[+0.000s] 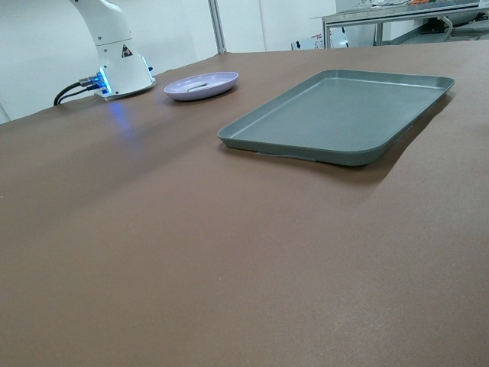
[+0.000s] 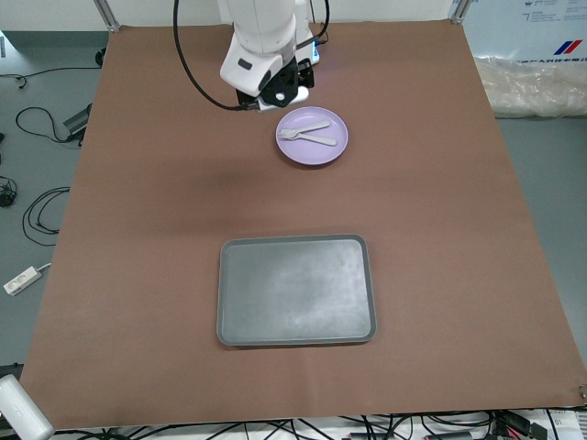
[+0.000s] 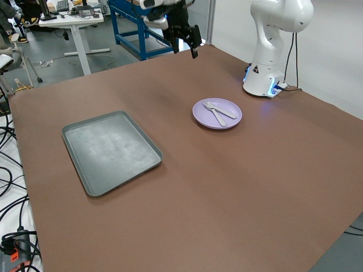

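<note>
A lilac plate (image 2: 312,156) with a white fork (image 3: 219,118) and a second pale utensil (image 3: 225,111) on it lies toward the back of the brown table. In front of it in the left view, and left of it in the right view, sits an empty grey tray (image 2: 295,289), also seen in the top view (image 1: 336,115). The black gripper (image 3: 185,52) hangs above the table's back part in the right view, apart from plate and tray, with nothing visible between its fingers; in the left view it is largely hidden by the arm's white head.
The brown table (image 2: 165,275) is otherwise clear. Cables (image 2: 275,431) run along the near edge in the left view. The white arm base (image 3: 264,79) stands at the table's back, with cables rising beside it.
</note>
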